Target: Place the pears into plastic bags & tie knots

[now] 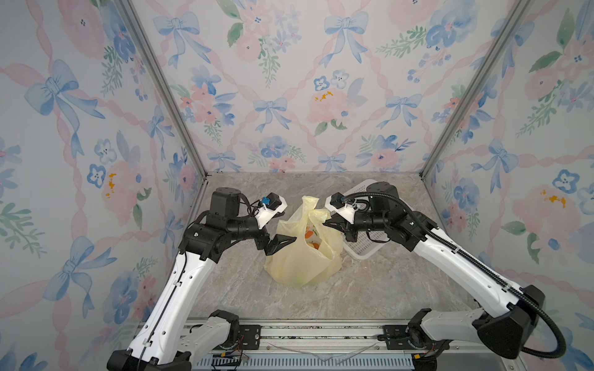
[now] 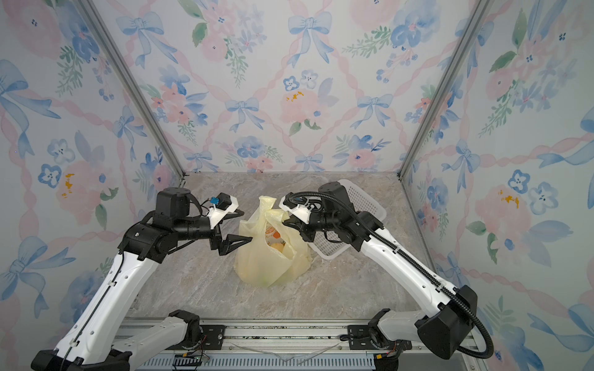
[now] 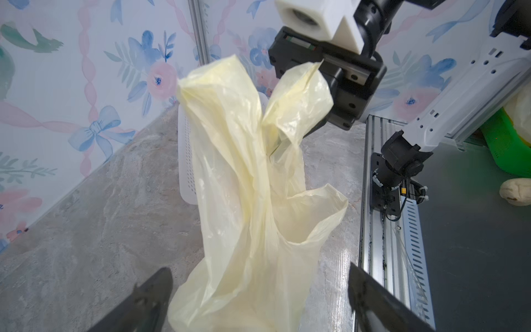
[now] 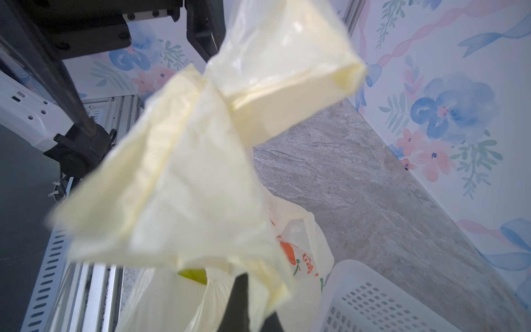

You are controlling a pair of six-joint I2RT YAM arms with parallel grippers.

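A pale yellow plastic bag (image 1: 297,272) stands upright on the table, its mouth partly open. Orange print shows on its inner side, and in the right wrist view a yellow-green patch, seemingly a pear (image 4: 193,275), peeks from within. The rest of the contents is hidden. My right gripper (image 1: 329,221) is shut on a thin fold of the bag's right handle, drawing it upward. Another handle loop (image 1: 310,202) sticks up unheld. My left gripper (image 1: 289,225) stands open at the bag's left side; in its wrist view the bag lies beyond the spread fingers (image 3: 146,301).
Behind and right of the bag sits a white perforated basket (image 1: 368,250), partly under my right arm. Bare table (image 1: 235,272) lies to the left and in front. A green container (image 3: 506,141) is beyond the front rail in the left wrist view.
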